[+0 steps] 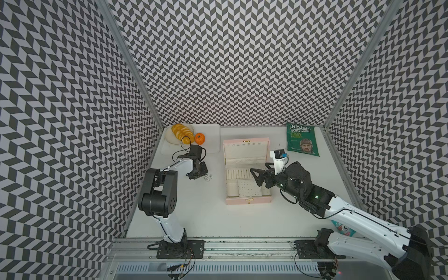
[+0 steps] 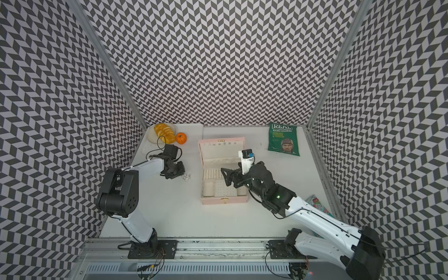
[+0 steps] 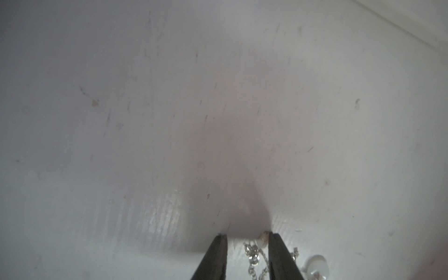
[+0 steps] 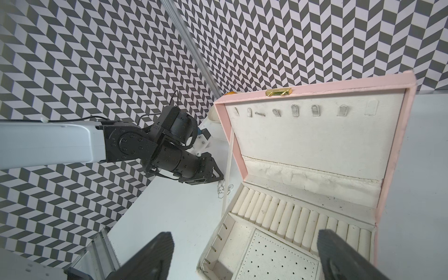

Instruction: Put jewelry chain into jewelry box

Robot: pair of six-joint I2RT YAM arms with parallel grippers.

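The silvery jewelry chain [image 1: 207, 177] lies bunched on the white table left of the jewelry box [image 1: 248, 200]. My left gripper is down at the table over it, its fingers parted by a narrow gap. Part of the chain [image 3: 253, 258] shows in that gap and part beyond the right-hand finger [image 3: 279, 259]; nothing is clamped. The pink box stands with its lid [image 4: 317, 140] raised, cream compartments and ring rolls [image 4: 298, 224] exposed. Over the box's right side hangs my right gripper, wide open and empty.
Behind my left gripper, a white tray [image 1: 212, 135] carries a bread loaf [image 1: 182, 133] on a plate and a small orange pumpkin [image 1: 199, 138]. A green crisp packet [image 1: 303, 140] lies back right. The table in front of the box is free.
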